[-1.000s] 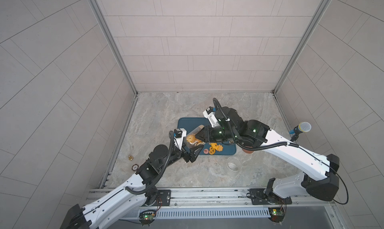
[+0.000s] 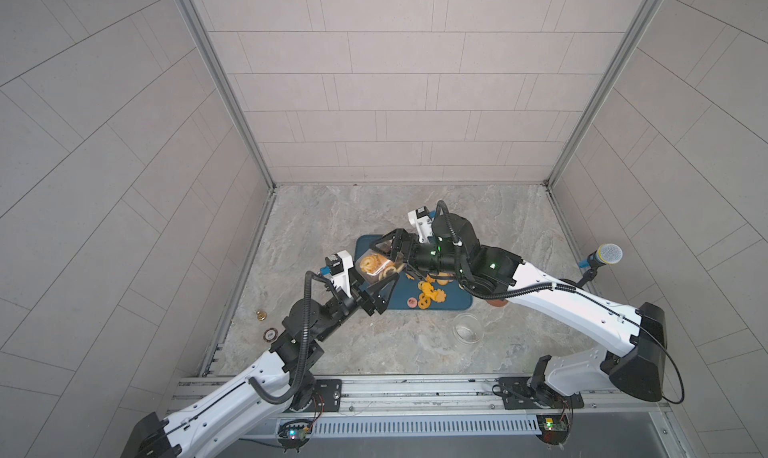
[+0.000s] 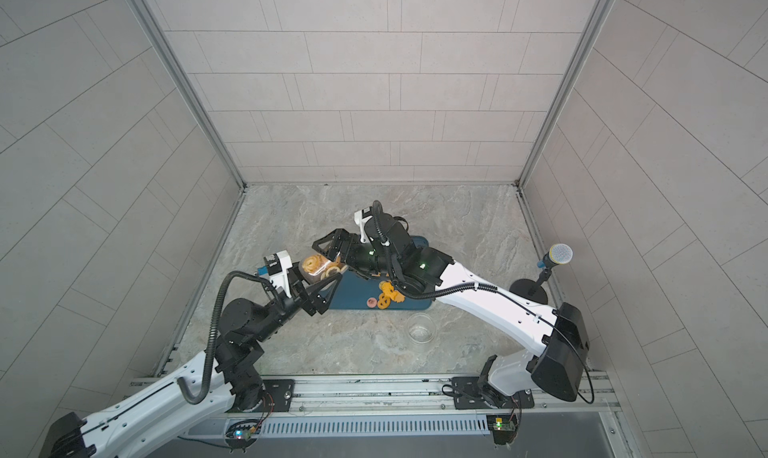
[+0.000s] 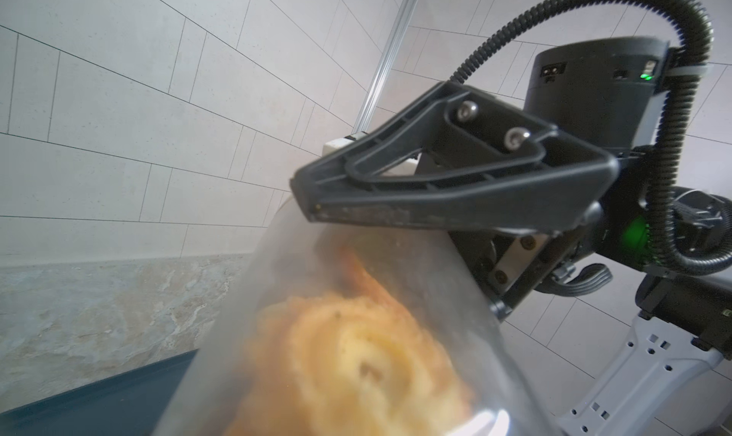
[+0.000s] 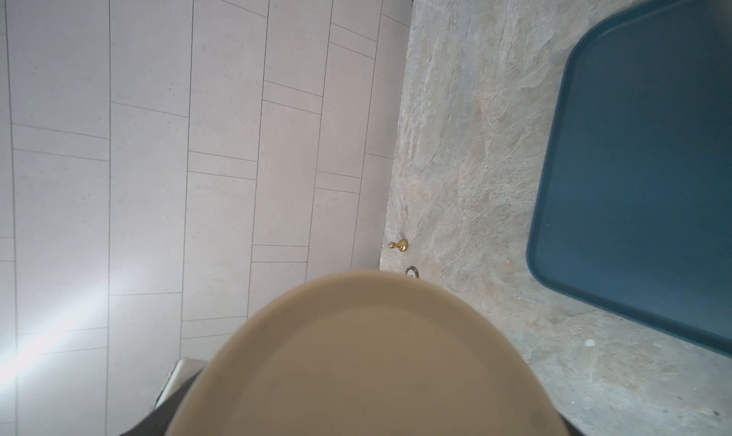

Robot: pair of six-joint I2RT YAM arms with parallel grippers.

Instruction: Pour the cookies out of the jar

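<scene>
A clear jar [image 2: 369, 264] with cookies inside is tilted above the blue tray [image 5: 640, 177]. It sits between the spread fingers of my left gripper [image 2: 388, 286]; how firmly the pads bear on it is hidden. My right gripper [image 2: 382, 251] reaches the jar's far end with its fingers apart. In the left wrist view, one of the right fingers [image 4: 442, 207] crosses the top of the jar. A round tan lid [image 5: 373, 352] fills the lower part of the right wrist view, close to that gripper; whether the right fingers touch it cannot be seen.
Several orange and yellow cookies [image 2: 432, 294] lie on the tray's right part. In front of it stands a clear bowl [image 2: 466, 328]. A small brass piece [image 2: 261, 314] is at left, and a lamp-like stand [image 2: 600, 258] at right. The arms are very close together.
The left gripper and jar have shifted slightly left and back since a second ago. My right gripper has moved a little to the left, at the jar's lid end, fingers apart.
</scene>
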